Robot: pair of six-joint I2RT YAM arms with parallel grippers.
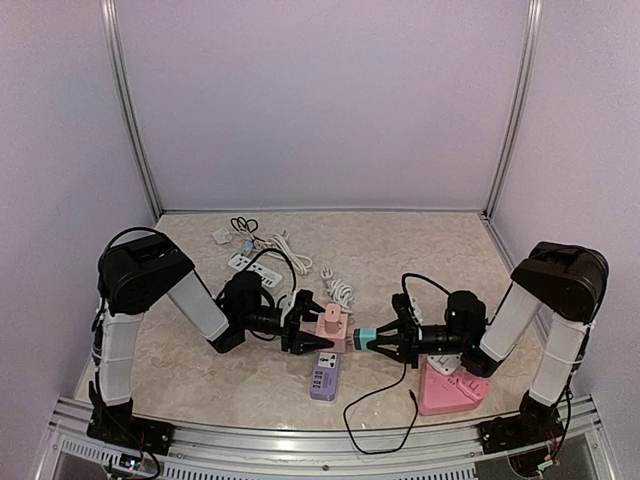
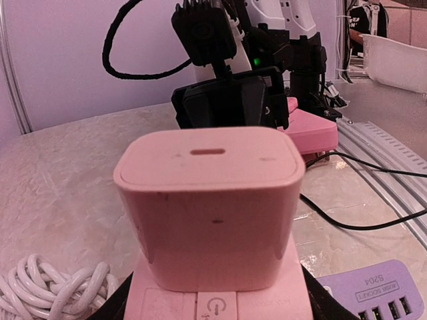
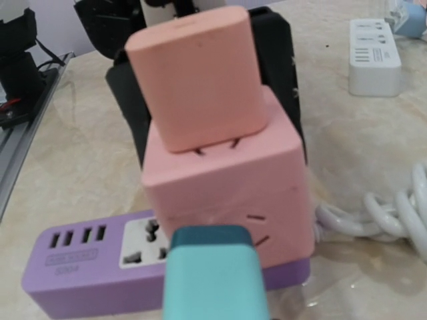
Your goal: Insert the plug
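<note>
A pink cube socket (image 1: pixel 331 342) with a pink plug block (image 2: pixel 212 213) standing in its upper face sits between the fingers of my left gripper (image 1: pixel 320 325), which is shut on it. The teal plug (image 3: pixel 215 277) is held at the tips of my right gripper (image 1: pixel 384 336), pointing left toward the cube. In the right wrist view, the teal plug covers part of the cube's near face, where two slots (image 3: pixel 257 227) show beside its upper edge. Its prongs are hidden, and I cannot tell whether plug and cube touch. The right fingers are outside that view.
The purple power strip (image 1: pixel 324 378) lies by the cube. A coiled white cable (image 1: pixel 340 292) is behind it, a white strip (image 1: pixel 264 272) at back left. Under the right arm stands a pink strip (image 1: pixel 445 392); a black cable (image 1: pixel 350 420) loops in front.
</note>
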